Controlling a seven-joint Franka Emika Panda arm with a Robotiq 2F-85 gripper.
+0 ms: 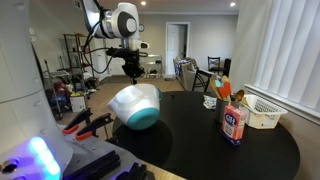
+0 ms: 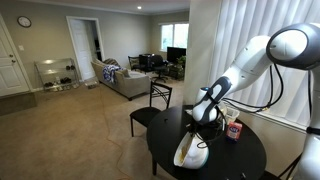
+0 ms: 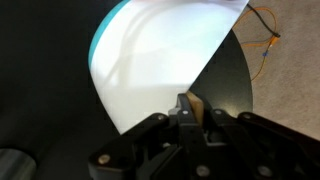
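A white container with a teal band (image 1: 142, 112) rests tilted on the dark table; in exterior view 2 its pale side (image 2: 190, 156) shows. My gripper (image 1: 133, 76) is close above its upper side. A narrow tan object (image 3: 197, 108) shows between the shut fingers in the wrist view, right beside the container's white edge. What this tan object is, and whether it touches the container, I cannot tell. The white container (image 3: 140, 65) fills much of the wrist view.
On the right stand a red and white box (image 1: 233, 122) and a holder (image 1: 225, 108) with colourful utensils. A white basket (image 1: 262, 112) lies behind them. The table's middle and front right (image 1: 200, 150) are clear. A black chair (image 2: 150, 108) stands near the table.
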